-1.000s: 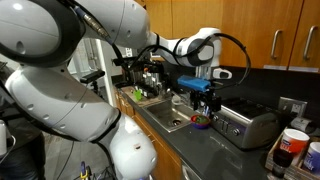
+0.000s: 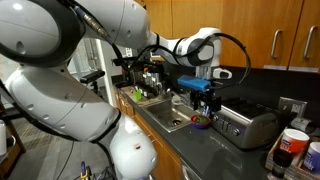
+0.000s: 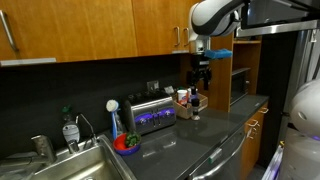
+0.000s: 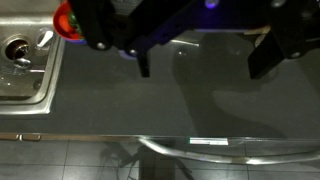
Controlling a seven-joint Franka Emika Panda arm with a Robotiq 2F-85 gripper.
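Note:
My gripper hangs over the dark countertop [image 4: 185,95] with its two black fingers spread wide in the wrist view. Nothing shows between them, only bare counter below. Exterior view 2 has the gripper [image 3: 242,72] well above the counter, on its right side. A red bowl [image 3: 127,150] with green and other coloured contents sits by the sink. In the wrist view, part of the red bowl [image 4: 67,24] shows at the upper left, apart from the fingers.
A silver toaster [image 3: 152,114] stands against the back wall. Cups [image 2: 293,143] are grouped at the right in exterior view 1. The steel sink [image 4: 45,90] lies beside the bowl, and a pale handle [image 4: 240,158] runs along the counter front. Mid-counter is clear.

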